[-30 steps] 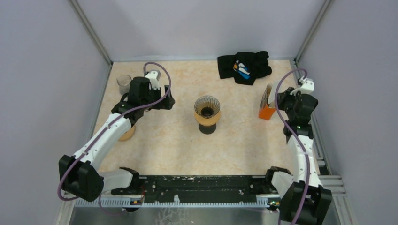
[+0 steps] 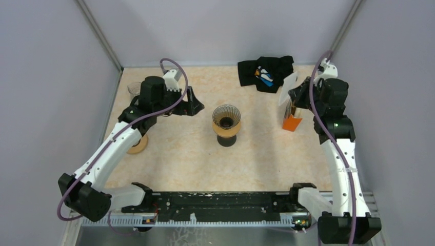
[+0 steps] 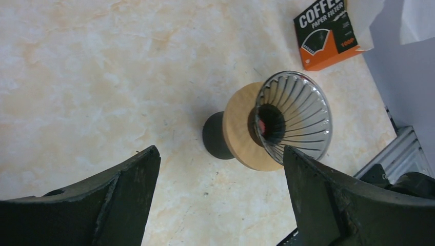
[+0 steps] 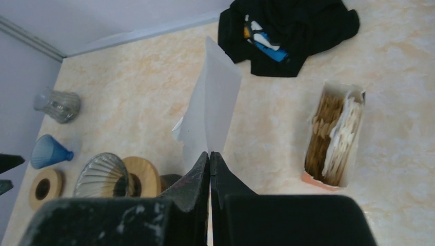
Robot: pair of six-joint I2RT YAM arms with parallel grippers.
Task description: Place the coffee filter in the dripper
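Note:
My right gripper is shut on a white paper filter [image 4: 210, 102], which sticks out from between the fingertips. In the top view this filter [image 2: 288, 87] hangs above the orange filter box [image 2: 292, 122]. The glass dripper [image 2: 226, 116] stands upright at mid-table, in a wooden collar [image 2: 219, 131] on a dark base; inside it no paper shows. Left of the dripper, my left gripper [image 2: 194, 105] is in the air, apart from it. The left wrist view shows that gripper's fingers [image 3: 136, 179] wide apart with nothing between them.
More filters stand in the open box [image 4: 333, 138]. A black cloth [image 2: 267, 73] lies at the back. On the left are a glass vessel [image 4: 59, 105], a blue cone [image 4: 48, 151] and a wooden ring [image 4: 46, 189]. Free table lies between dripper and box.
The right gripper has moved left and toward the back, with the filter now out of the box. My left gripper has come a little closer to the dripper.

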